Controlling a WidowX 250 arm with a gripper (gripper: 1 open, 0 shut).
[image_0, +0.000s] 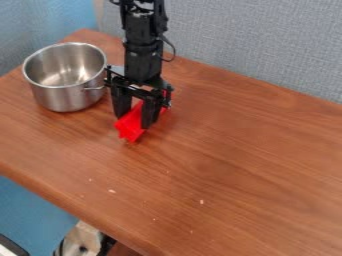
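My black gripper points down at the wooden table, shut on a red block that lies at or just above the tabletop. The fingers hide part of the block. A steel pot stands just left of the gripper, close beside it.
The wooden table is clear to the right and in front. A grey padded wall runs along the back. The table's edge drops away at the lower left.
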